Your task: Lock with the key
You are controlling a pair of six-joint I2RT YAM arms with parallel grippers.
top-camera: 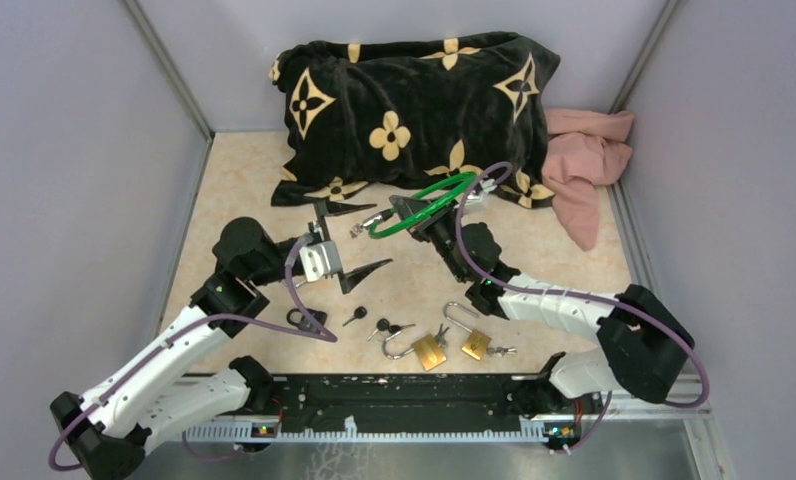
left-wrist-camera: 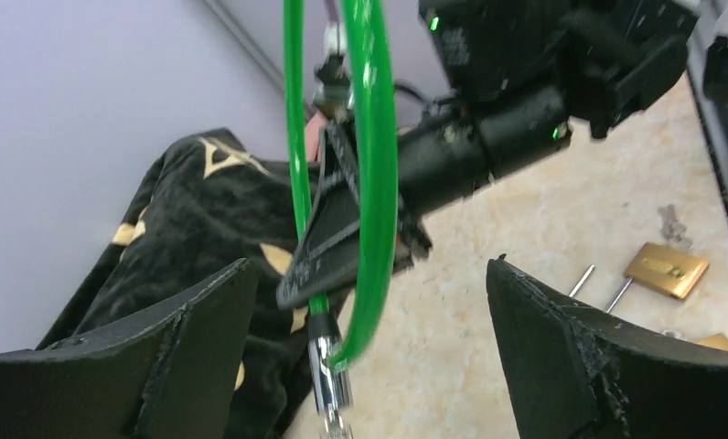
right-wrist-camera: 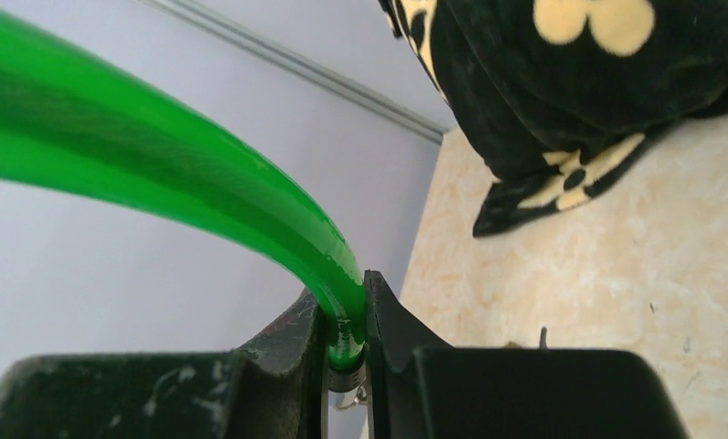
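Observation:
A green cable lock [top-camera: 424,208] hangs in the air in a loop, with my right gripper shut on its cable close to one end. Its silver lock cylinder [left-wrist-camera: 331,375] points down in the left wrist view; whether a key sits in its end cannot be told. My left gripper [top-camera: 382,235] is wide open, its fingers facing the cylinder end without touching it. In the left wrist view the loop stands beyond and between those open fingers. Loose black-headed keys [top-camera: 382,325] lie on the table's front part.
Brass padlocks [top-camera: 430,352] with keys and a black padlock [top-camera: 312,320] lie along the front edge. A dark patterned blanket [top-camera: 414,110] and a pink cloth [top-camera: 586,165] fill the back. Mid-table is mostly clear.

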